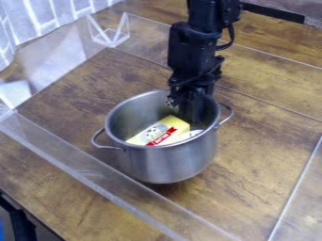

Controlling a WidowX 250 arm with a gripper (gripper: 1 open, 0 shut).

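Note:
A stainless steel pot (pixel 161 162) with two side handles stands on the wooden table. Inside it lies a yellow and white package (pixel 170 132) with red markings. The black gripper (pixel 195 104) hangs at the back rim of the pot, its lower part at or just inside the opening; its fingertips are too dark to make out clearly.
Clear plastic panels (pixel 75 165) edge the work area at the left and front, with another at the right. Bare wooden table (pixel 258 132) lies to the right of and behind the pot. A striped cloth or mat (pixel 25 28) is at the back left.

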